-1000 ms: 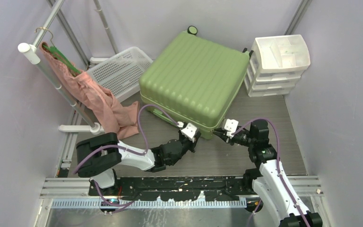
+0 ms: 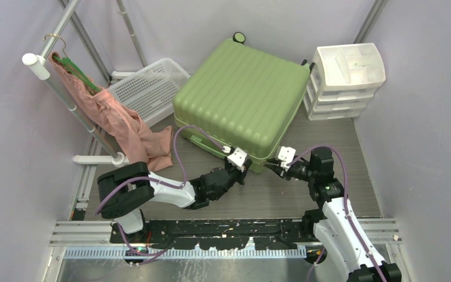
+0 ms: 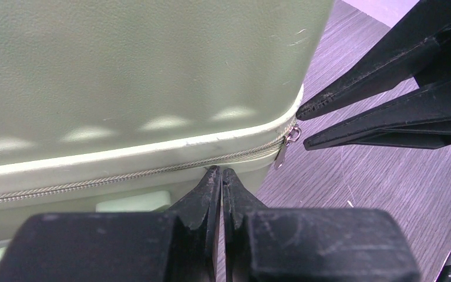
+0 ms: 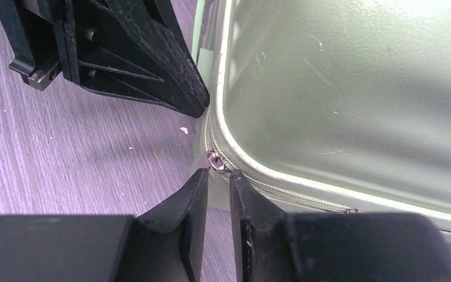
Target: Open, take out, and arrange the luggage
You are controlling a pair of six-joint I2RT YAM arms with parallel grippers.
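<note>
A green ribbed suitcase (image 2: 241,100) lies closed on the floor. My left gripper, shut with nothing visible between its fingertips, is against its front side just below the zipper (image 3: 123,176). My right gripper is part open at the front corner, its fingertips either side of a metal zipper pull (image 4: 215,160); whether they touch it is unclear. In the left wrist view that pull (image 3: 288,141) hangs at the corner beside the right fingers.
A white perforated basket (image 2: 150,88) stands behind left, pink trousers (image 2: 111,117) hang on a rail at left, and a drawer unit (image 2: 343,82) stands at back right. Grey floor is bare at front right.
My left gripper has moved slightly right along the suitcase's front since a second ago. The right gripper has shifted very slightly; the suitcase looks unmoved.
</note>
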